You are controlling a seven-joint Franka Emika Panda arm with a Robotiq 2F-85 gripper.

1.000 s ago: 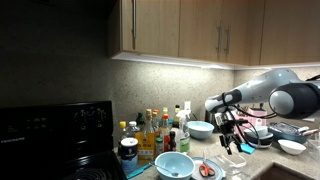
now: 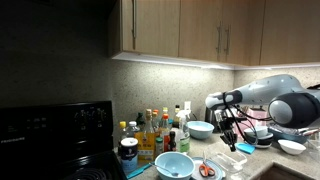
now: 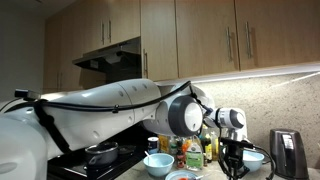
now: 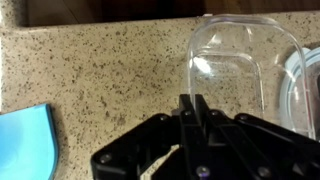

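Note:
A clear plastic container [image 4: 240, 50] with rounded corners shows in the wrist view, its left wall running down to my gripper. The fingers are closed together on that wall. In exterior view 1 my gripper [image 2: 234, 149] is low over the counter, with the see-through container [image 2: 232, 164] faint below it. Whether its base touches the counter cannot be told. Exterior view 2 shows the gripper [image 3: 233, 172] near the bottom edge, where the container is hard to make out.
A light blue bowl [image 2: 175, 165] and a plate [image 2: 208, 171] lie left of the gripper, with bottles [image 2: 147, 140] behind. A blue item [image 4: 25, 145] rests on the counter [image 4: 110, 85]. Another blue bowl [image 2: 200, 130] stands by the wall.

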